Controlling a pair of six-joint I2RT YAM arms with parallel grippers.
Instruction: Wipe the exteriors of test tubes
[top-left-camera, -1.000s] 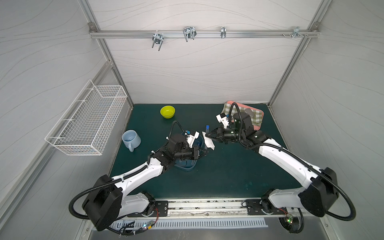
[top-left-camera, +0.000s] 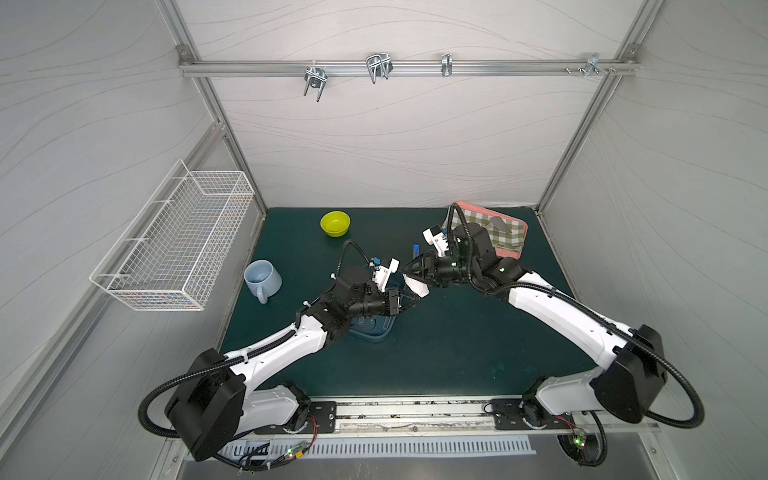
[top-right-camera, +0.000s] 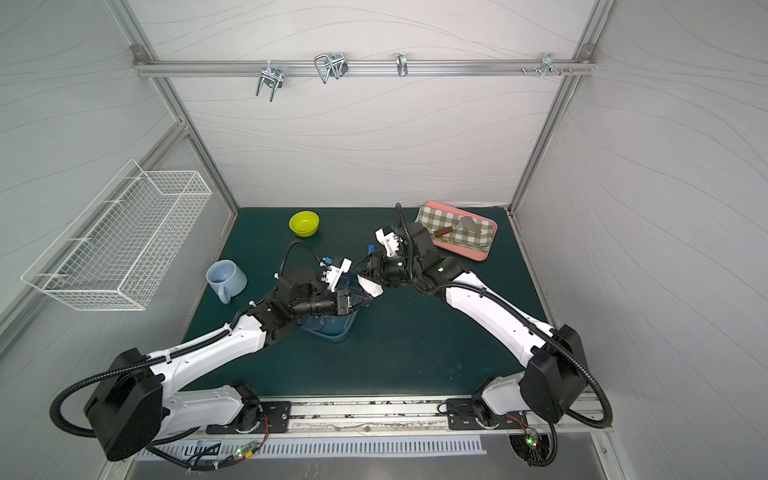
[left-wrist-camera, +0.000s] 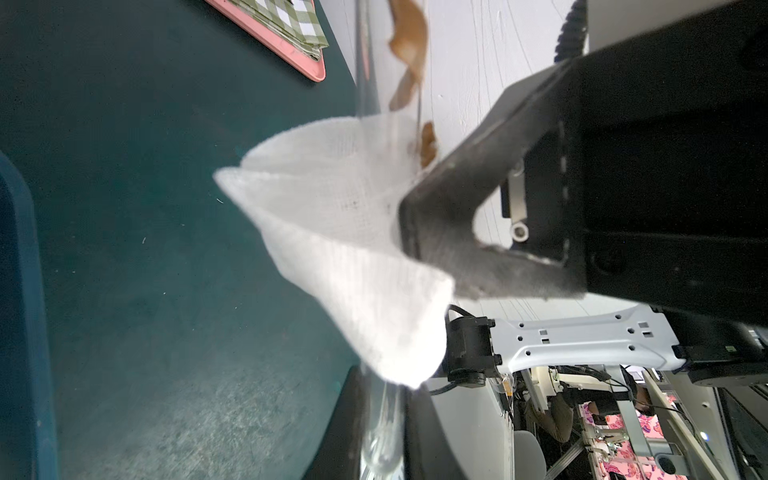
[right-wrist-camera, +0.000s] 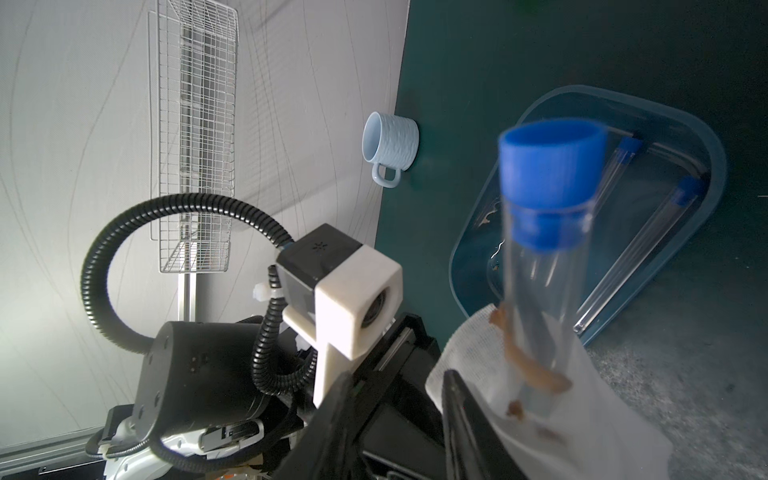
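Note:
A clear test tube with a blue cap (right-wrist-camera: 552, 164) stands upright, its glass marked by brown smears. My left gripper is shut on its lower part. Folded white cloth (left-wrist-camera: 336, 248) lies against the tube's side and partly around it. My right gripper is beside the tube, fingers part way apart; one finger (left-wrist-camera: 448, 224) touches the cloth in the left wrist view. From the top left view, both grippers meet above the table's middle, with the cloth (top-left-camera: 416, 285) between them. How firmly the cloth is gripped is hidden.
A blue bin (right-wrist-camera: 708, 192) holding more capped tubes is below the left gripper. A light blue mug (top-left-camera: 262, 278) stands at left, a yellow-green bowl (top-left-camera: 335, 223) at the back, and a pink tray (top-left-camera: 512, 254) with checked cloth at back right. Front right table is clear.
The right gripper has moved slightly left. The left arm and tube look almost still.

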